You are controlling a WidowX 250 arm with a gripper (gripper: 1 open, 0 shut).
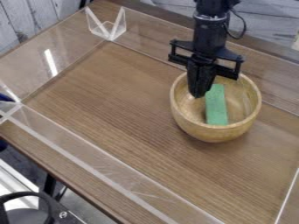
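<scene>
A light wooden bowl [198, 129] sits on the right half of the wooden table, with a green rectangular block [216, 109] lying inside it. My black gripper [198, 86] hangs from the top over the bowl's back left part, its tip low at the rim or just inside, left of the block's upper end. It looks shut, and I see nothing held in it.
The bare table [105, 105] is clear to the left and in front. A small clear V-shaped plastic piece [107, 24] sits at the back left. Dark parts and cables lie past the lower left edge.
</scene>
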